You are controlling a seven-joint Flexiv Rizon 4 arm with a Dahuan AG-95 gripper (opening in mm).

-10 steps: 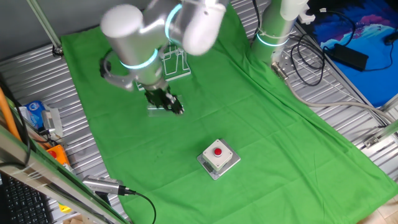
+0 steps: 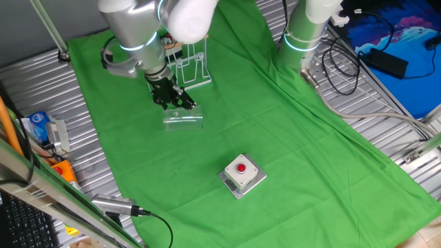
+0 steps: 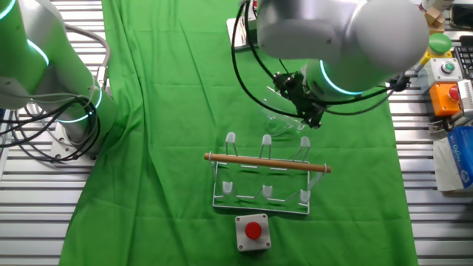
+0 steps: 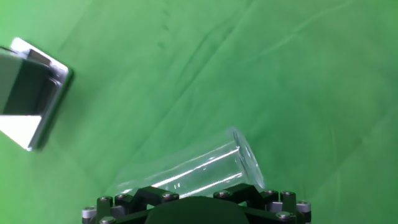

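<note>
A clear glass point(image 2: 182, 120) lies on its side on the green cloth. In the wrist view the glass point(image 4: 208, 168) slants up to the right, its round rim showing and its lower part hidden behind my black gripper. Seen from the first exterior view, my gripper point(image 2: 179, 105) is at the glass's rack-side edge, with its fingers spread apart. It looks open, and nothing shows gripped. The second exterior view has the gripper point(image 3: 304, 103) beside the faint glass point(image 3: 281, 120); whether they touch cannot be told.
A white wire rack point(image 3: 262, 210) with a wooden bar point(image 3: 267, 162) stands near the glass. One red-button box point(image 2: 241, 172) sits on open cloth; another point(image 3: 253, 233) is beyond the rack. My arm's base point(image 2: 303, 41) stands at the cloth's edge.
My arm and gripper have moved back toward the rack side, up and left in the first exterior view. More of the glass is uncovered; it has stayed in place.
</note>
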